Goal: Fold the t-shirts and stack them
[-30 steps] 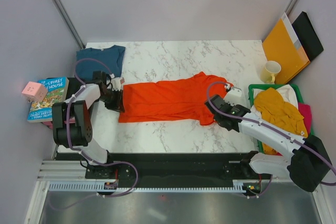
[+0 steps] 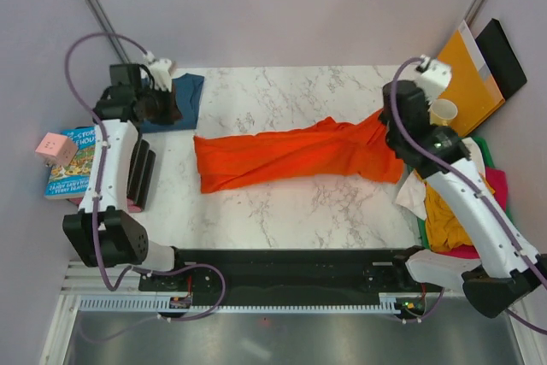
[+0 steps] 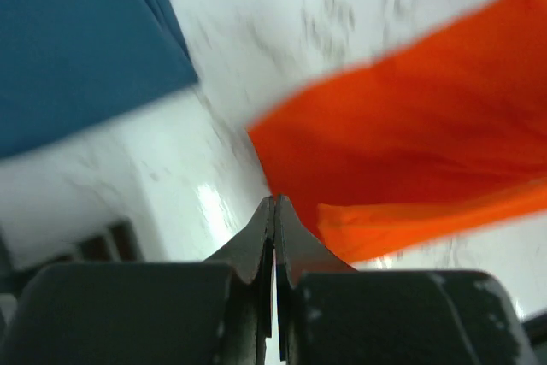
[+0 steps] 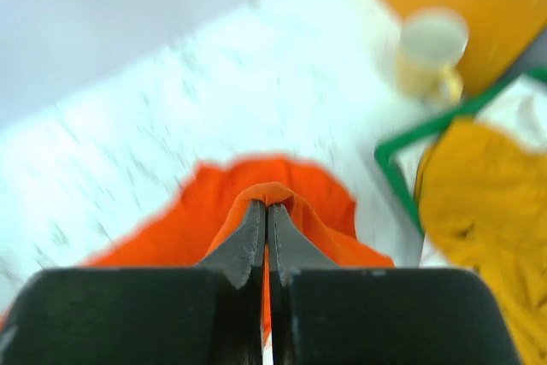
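The orange t-shirt [image 2: 273, 160] lies spread in a long folded strip, its right end lifted toward my raised right gripper. My right gripper is shut on that orange cloth, which bunches at its fingertips in the right wrist view. My left gripper is shut, raised over the strip's left end and the table, with nothing visible held. A folded blue t-shirt [image 3: 77, 49] lies at the back left, partly under the left arm in the top view.
A green basket [image 4: 389, 168] of yellow, white and pink cloths stands at the right, with a mug [image 4: 427, 53] and orange board [image 2: 461, 74] behind. Books [image 2: 68, 173] and a pink box [image 2: 55, 149] stand left. The marble table [image 2: 273, 91] is otherwise clear at back and front.
Both arms have risen, blurred in the top view. The orange shirt's right end has moved up and right with my right gripper; its left end lies much as before.
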